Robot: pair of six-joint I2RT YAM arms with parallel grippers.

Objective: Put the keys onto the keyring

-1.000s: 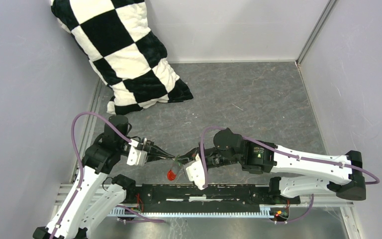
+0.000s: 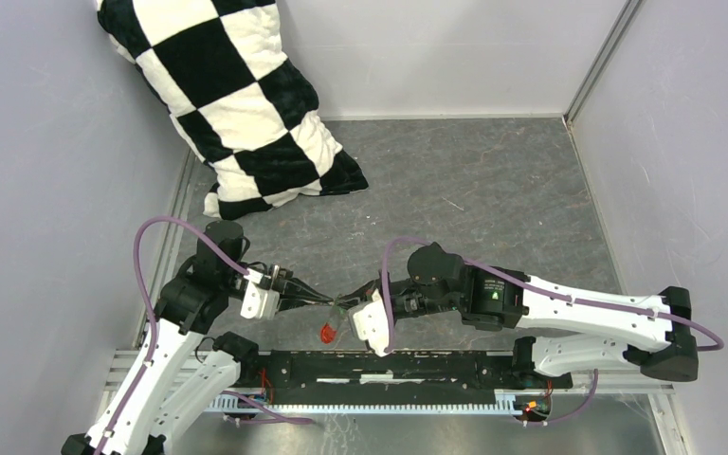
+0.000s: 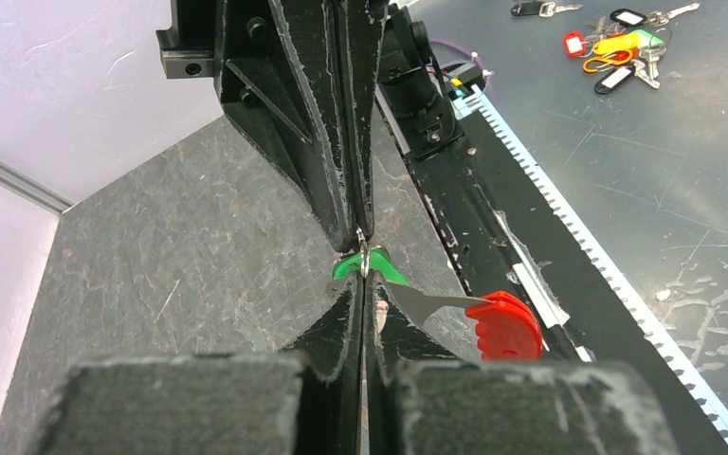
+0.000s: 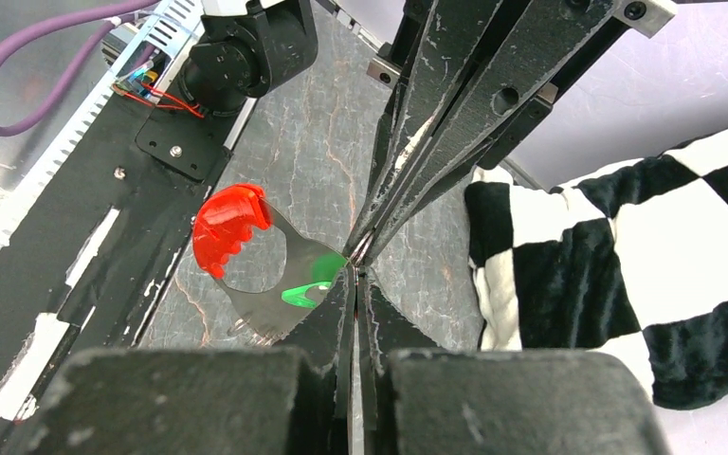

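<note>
In the top view, my left gripper (image 2: 330, 301) and right gripper (image 2: 345, 303) meet tip to tip above the grey floor. Between them in the left wrist view is a thin metal ring (image 3: 363, 254), running from the tips of one gripper to the other. Both grippers are shut, the left (image 3: 364, 276) and the right (image 4: 357, 269), each with the ring at its fingertips. Just below hang a green piece (image 4: 309, 293) and a flat metal key-like piece (image 4: 280, 256) with a red grip (image 4: 227, 227). How they join the ring is hidden.
A bunch of keys with coloured tags (image 3: 626, 52) lies on the metal surface, with another key (image 3: 540, 9) nearby. A checkered cushion (image 2: 246, 104) leans at the back left. A black rail (image 2: 389, 374) runs along the front. Floor at the back right is clear.
The red grip has swayed a little. My left arm looks still.
</note>
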